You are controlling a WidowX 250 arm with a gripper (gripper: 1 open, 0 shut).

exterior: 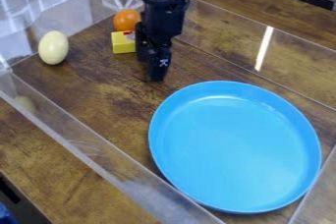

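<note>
My dark gripper (155,63) reaches down from the top centre to just above the wooden floor, right beside a yellow block (122,43). An orange ball (126,19) sits behind the block, partly hidden by my arm. A white egg (53,47) stands at the left. The fingertips are dark and small, and whether anything is between them is hard to see.
A large blue plate (234,147) fills the lower right. A clear plastic wall runs diagonally along the left edge. Bare wood (262,22) lies free at the upper right.
</note>
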